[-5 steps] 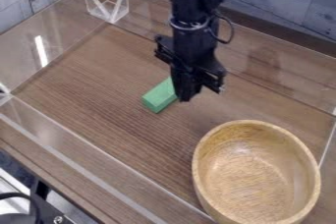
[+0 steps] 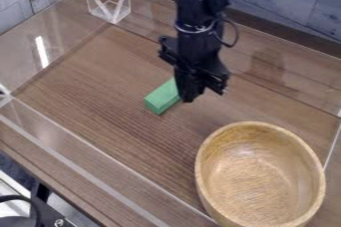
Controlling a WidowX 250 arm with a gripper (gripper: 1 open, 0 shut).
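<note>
A black robot arm comes down from the top centre, its gripper (image 2: 189,80) hanging over the middle of the wooden surface. A green block (image 2: 164,97) lies just left of and below the gripper, its upper right end partly behind it. I cannot tell whether the fingers are open or shut.
A large tan bowl (image 2: 260,207) fills the lower right. The wooden tray (image 2: 80,102) is bare on the left. Clear plastic brackets stand at the upper left and left edge, and a grey wall runs along the back.
The gripper has shifted slightly over the last second, staying near the green block. The block and bowl look unmoved.
</note>
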